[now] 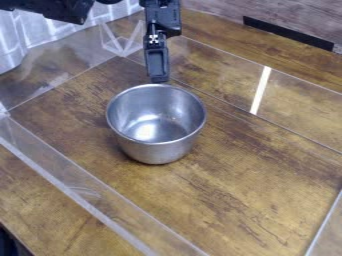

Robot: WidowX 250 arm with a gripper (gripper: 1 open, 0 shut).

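A shiny steel pot (pixel 156 140) stands upright on the wooden table (pixel 241 190), empty inside as far as it shows. Just behind and above its back rim hangs the black gripper (pixel 158 72), pointing down. It is seen side-on, so the gap between its fingers is hard to make out; nothing held is visible.
Clear low walls border the work area, with a white strip (pixel 261 90) on the back right. A crumpled white cloth (pixel 38 45) lies at the back left behind dark arm parts. The table right of and in front of the pot is clear.
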